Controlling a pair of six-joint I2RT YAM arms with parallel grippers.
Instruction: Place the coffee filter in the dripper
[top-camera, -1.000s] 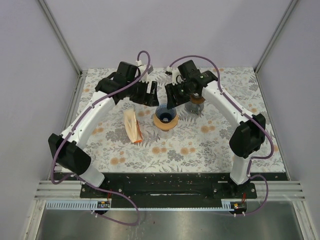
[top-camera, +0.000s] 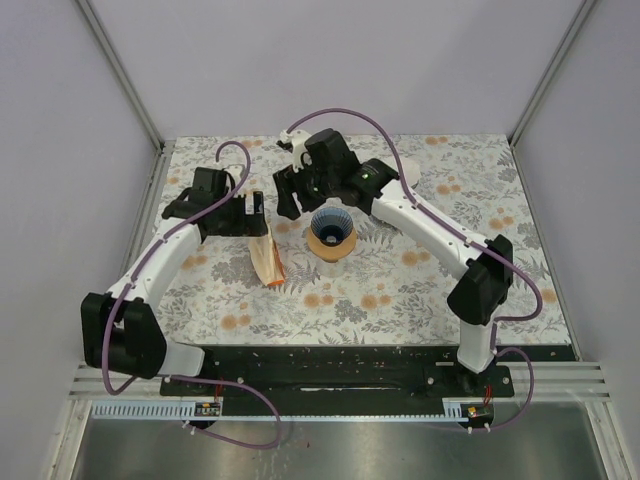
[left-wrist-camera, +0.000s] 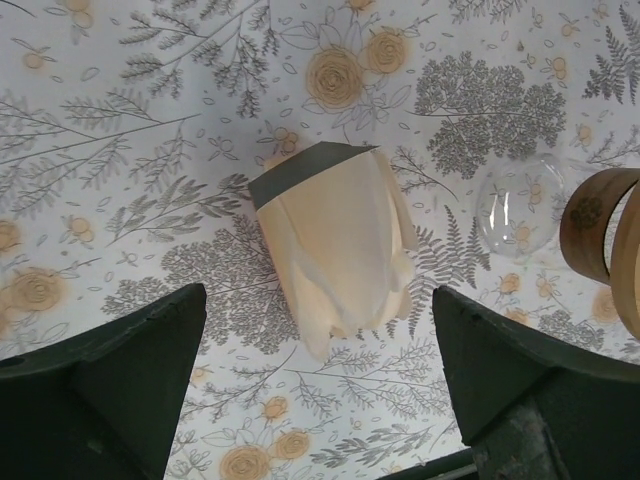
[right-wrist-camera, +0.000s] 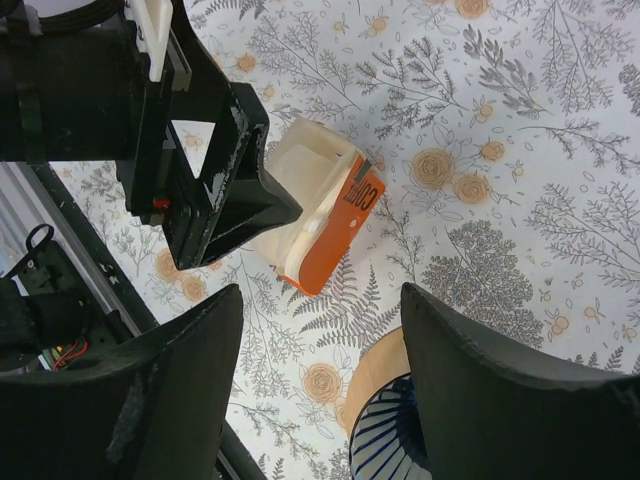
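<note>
The cream paper filter pack with an orange label (right-wrist-camera: 335, 222) lies flat on the floral mat, left of the dripper. My left gripper (top-camera: 243, 223) hangs above the pack, open with nothing between its fingers; in the left wrist view the pack (left-wrist-camera: 330, 240) sits between and beyond the fingertips. My right gripper (top-camera: 288, 200) is open and empty, just above and left of the dripper (top-camera: 332, 232), a wooden collar holding a dark ribbed cone, partly seen at the bottom of the right wrist view.
A glass carafe and a white object at the back right (top-camera: 405, 170) are partly hidden by the right arm. The mat is clear at front and right. The two grippers are close together.
My left gripper has moved left from near the dripper to over the filter pack. My right gripper has shifted left, away from above the dripper.
</note>
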